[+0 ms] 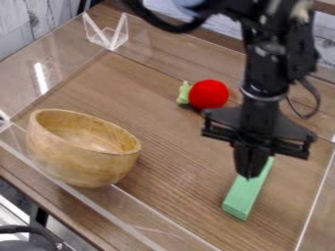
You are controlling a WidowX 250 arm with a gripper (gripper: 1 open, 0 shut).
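My gripper [257, 147] hangs at the centre right, above and behind a green block [245, 198] that lies on the wooden table; it looks shut, with nothing visible held. A red round object [209, 94] sits behind the arm to the left, with a small pale green item [186, 96] beside it.
A large wooden bowl [81, 162] stands at the left front. The middle and back left of the table [105, 69] are mostly clear. A clear V-shaped stand [104, 29] is at the top left.
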